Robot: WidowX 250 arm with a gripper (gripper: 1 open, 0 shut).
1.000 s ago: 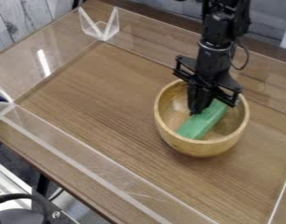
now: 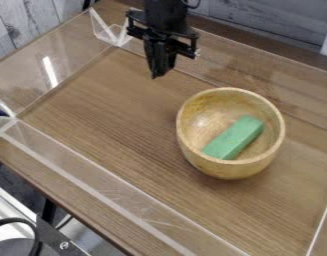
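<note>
My black gripper (image 2: 160, 62) hangs at the top centre over bare wood, shut, with nothing visible between its fingers. Below it to the right, apart from it, sits a round tan bowl (image 2: 198, 122) with a green block (image 2: 234, 138) lying inside it.
The wooden table (image 2: 106, 150) is clear to the left of the bowl and in front of it. A transparent edge (image 2: 19, 140) runs along the left side, and dark cables lie at the lower left corner.
My gripper has moved up and to the left, out of the bowl and away from the green block, which remains in the bowl.
</note>
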